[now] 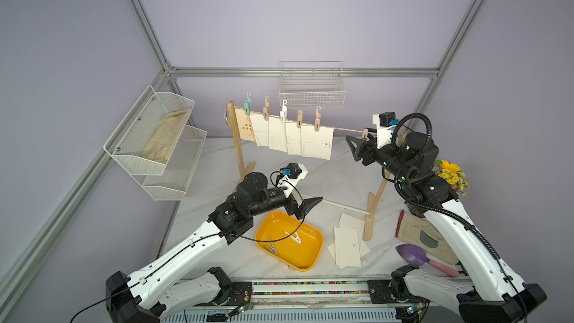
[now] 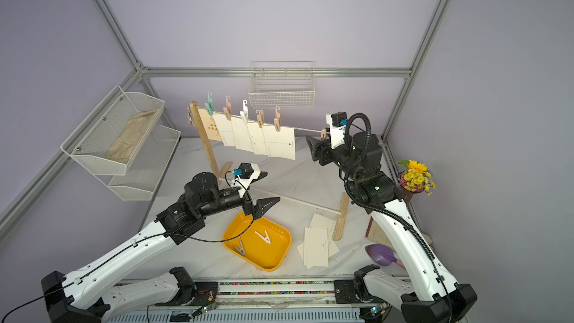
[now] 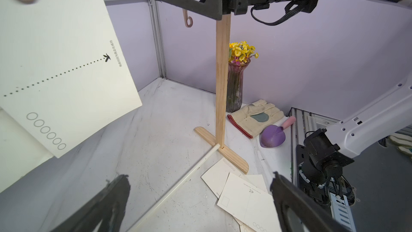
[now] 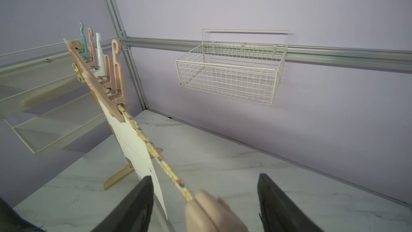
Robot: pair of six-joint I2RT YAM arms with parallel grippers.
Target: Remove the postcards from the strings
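Several cream postcards (image 1: 315, 143) hang overlapping on the left half of the string (image 1: 345, 128), held by green, brown and white clips (image 2: 277, 118). Farther right, a lone tan clip (image 4: 210, 214) sits on the bare string. My right gripper is around that clip, part open, a finger on either side and apart from it. Over the orange tray stands my left gripper, open, with nothing between its fingers. Loose postcards (image 1: 346, 246) lie overlapping on the table.
The orange tray (image 1: 311, 257) holds a few clips. Wooden posts (image 3: 221, 81) support the string, with a white rod (image 3: 180, 182) along the table between their feet. A flower vase (image 3: 235, 86), a glove (image 3: 255, 118) and a purple scoop (image 3: 273, 136) stand at the right.
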